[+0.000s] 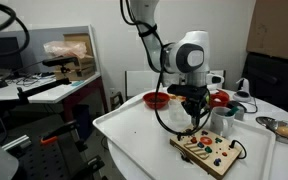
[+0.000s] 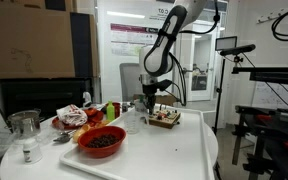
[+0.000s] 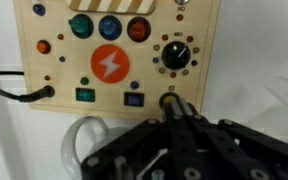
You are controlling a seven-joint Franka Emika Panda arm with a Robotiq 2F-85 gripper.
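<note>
A wooden board with buttons, knobs and switches (image 1: 212, 158) lies on the white table. In the wrist view the same board (image 3: 59, 75) shows a red lightning disc (image 3: 110, 64), a large black knob (image 3: 176, 55) and several coloured buttons. My gripper is shut and points down at the board's edge, close to the black knob. A small yellow spot shows beside the fingertips; whether they touch anything there cannot be made out. In the second exterior view the arm partly hides the board (image 2: 166, 120).
A white mug (image 3: 76, 150) stands right beside the board, and a clear container (image 3: 276, 150) is on the other side. A red bowl (image 2: 103, 141) and other kitchenware crowd the table's far part. The white table (image 1: 134, 135) is bare to the left of the board.
</note>
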